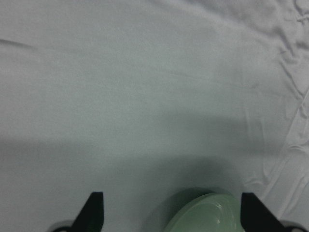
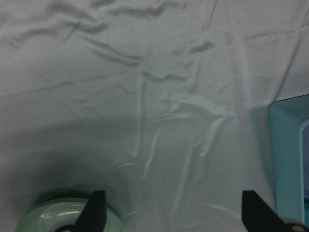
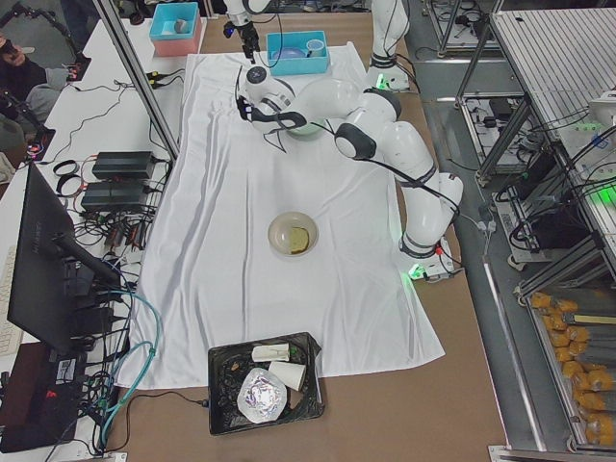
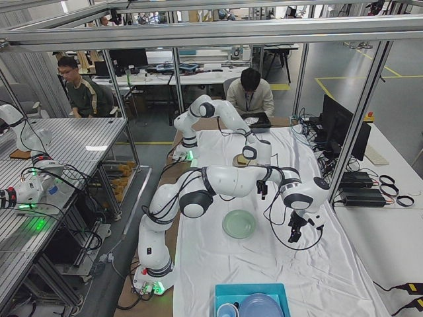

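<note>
A pale green plate [image 4: 238, 223] lies on the white cloth, partly hidden under my left arm in the camera left view. My left gripper [image 3: 245, 108] is over the cloth beside it; the plate's rim shows low in the left wrist view between open, empty fingers. My right gripper [image 4: 295, 232] hangs open and empty beside the plate, between it and a teal bin [image 4: 248, 290] holding a blue plate [image 4: 260, 308] and a cup [image 4: 227, 310]. In the right wrist view the green plate is low left, the bin at right.
A beige bowl [image 3: 279, 236] with a yellowish piece [image 3: 299, 240] sits mid-cloth. A black tray [image 3: 226, 414] with white items and foil stands at the end. Monitors and cables line one side. Cloth around the bowl is clear.
</note>
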